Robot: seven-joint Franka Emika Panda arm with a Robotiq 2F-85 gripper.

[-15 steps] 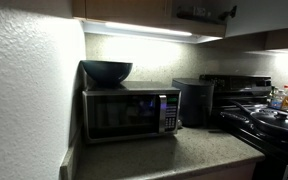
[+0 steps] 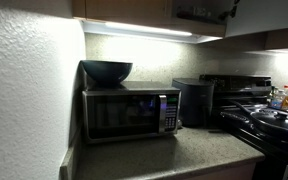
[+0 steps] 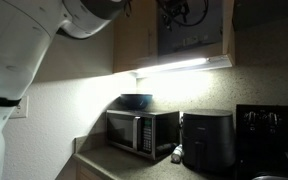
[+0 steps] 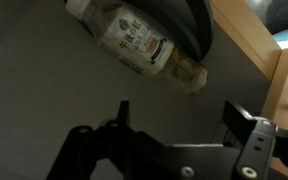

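In the wrist view my gripper stands open, its two dark fingers well apart, with only a plain grey surface visible between them. Beyond the fingertips lies a clear bottle (image 4: 139, 38) with a printed label, on its side in the picture and apart from the fingers. A dark curved object (image 4: 191, 18) is right beside the bottle; what it is I cannot tell. In exterior view 2 the white arm (image 3: 24, 55) reaches up toward the upper cupboard (image 3: 139, 38), with dark gripper parts only partly seen at the top edge.
A wooden edge (image 4: 246, 38) borders the space on the right of the wrist view. Below the cupboard, a dark bowl (image 2: 107, 72) sits on the microwave (image 2: 132, 114). A black air fryer (image 3: 208, 140) and a stove with a lidded pan (image 2: 278, 120) are alongside. The front counter is clear.
A small dark part at the cupboard opening in exterior view 1 has shifted slightly. The counter, bowl and microwave are unchanged.
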